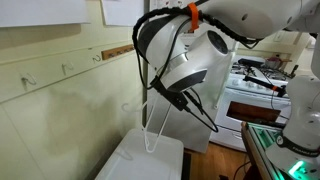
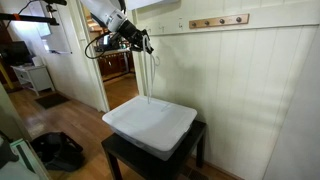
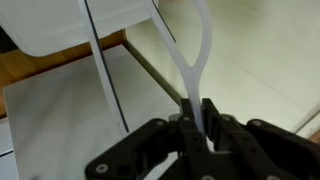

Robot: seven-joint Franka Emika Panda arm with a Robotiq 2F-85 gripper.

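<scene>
A thin white hanger [image 1: 154, 134] hangs above a white box lid [image 1: 140, 158], its lower end close to the lid; whether they touch I cannot tell. My gripper is shut on the hanger [image 3: 190, 72], whose white strip runs between the dark fingers and forks beyond them in the wrist view. From the other exterior side, the gripper [image 2: 147, 46] stands high above the lid [image 2: 150, 122], and the hanger [image 2: 152, 77] shows as a thin white shape hanging from it. The arm partly hides the grip in exterior view 1.
Several hooks, including a white one [image 1: 67, 69], line the wall. A wooden peg board [image 2: 215, 22] is higher up. The box sits on a black table [image 2: 135, 158]. A stove [image 1: 258, 90] stands in the background, and a black bin [image 2: 58, 150] is on the floor.
</scene>
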